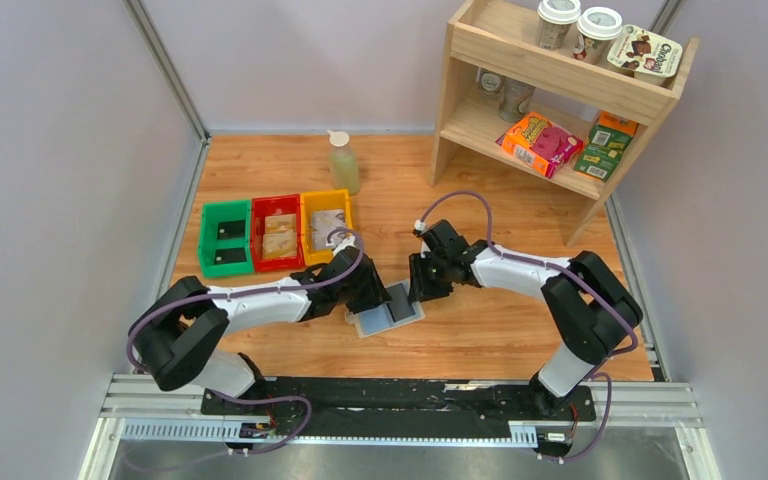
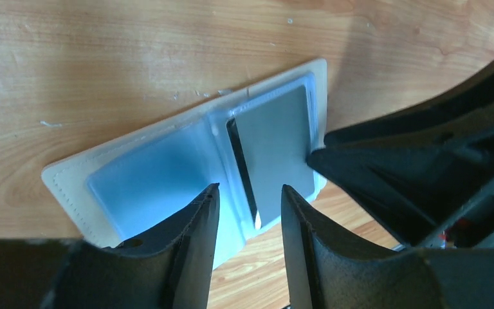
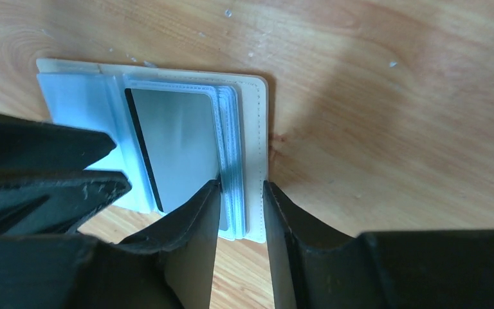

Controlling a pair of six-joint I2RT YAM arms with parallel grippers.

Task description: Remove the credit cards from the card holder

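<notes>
The light blue card holder lies unfolded on the table, a pale border around it. A dark grey card sits in its right-hand pocket, a black strip along one edge. My left gripper is part open above the holder, its fingertips on either side of that strip in the left wrist view and nothing held. At the holder's right edge, my right gripper is also part open, with one finger over the card side and the other near the outer border. Whether its fingertips touch the holder I cannot tell.
Green, red and yellow bins stand behind the left arm, with flat card-like items inside. A pump bottle and a wooden shelf are at the back. The two grippers are very close together.
</notes>
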